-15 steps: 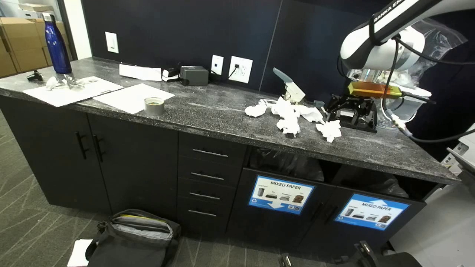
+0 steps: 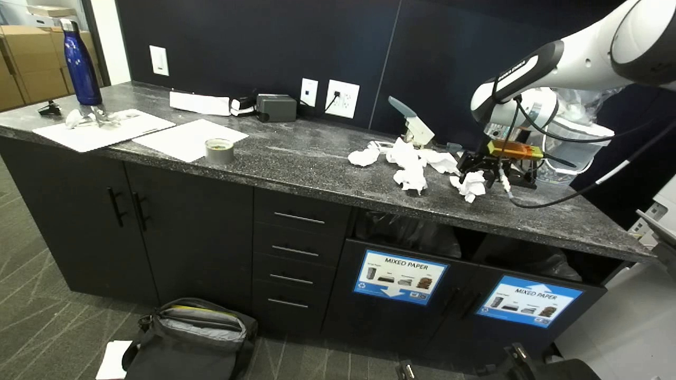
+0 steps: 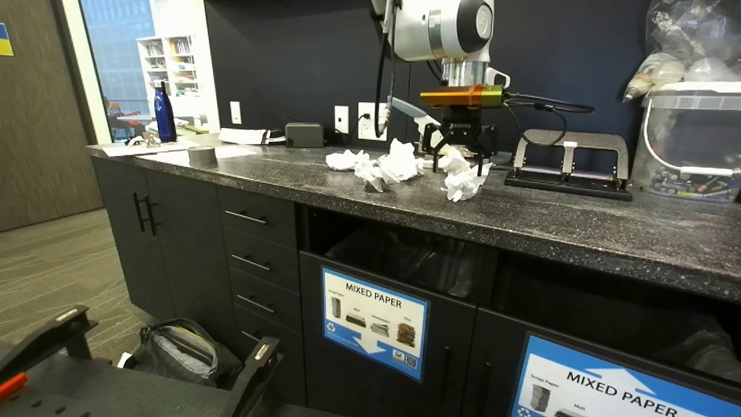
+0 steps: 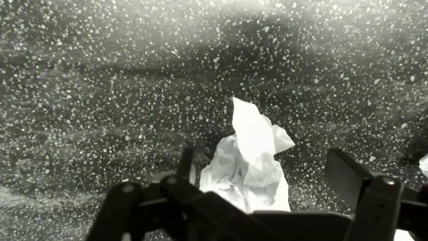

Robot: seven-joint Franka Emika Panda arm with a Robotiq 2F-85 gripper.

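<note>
Several crumpled white paper balls lie on the dark speckled countertop [image 2: 304, 158]. The one nearest my gripper, a crumpled paper [image 4: 250, 164], shows in the wrist view between the two spread fingers, its lower part hidden behind the gripper's parts. In exterior view 2 my gripper [image 3: 458, 170] points downward, open, with the crumpled paper [image 3: 463, 185] just below it. Whether a finger touches it cannot be told. Further left is a cluster of paper balls [image 3: 399, 163]. In exterior view 1 the single paper ball [image 2: 469, 186] sits right of the cluster [image 2: 405, 155].
A black hole punch [image 3: 573, 156] and a clear bucket [image 3: 688, 146] stand right of my gripper. Behind the papers is an upright grey-and-white tool [image 2: 415, 126]. A tape roll [image 2: 219, 152], flat sheets [image 2: 190, 138] and a blue bottle [image 2: 81, 66] are far left. Bin openings [image 2: 409, 233] lie beneath the counter edge.
My arm and gripper have come lower and somewhat to the left and back, nearer the right-hand paper ball. The papers lie where they were.
</note>
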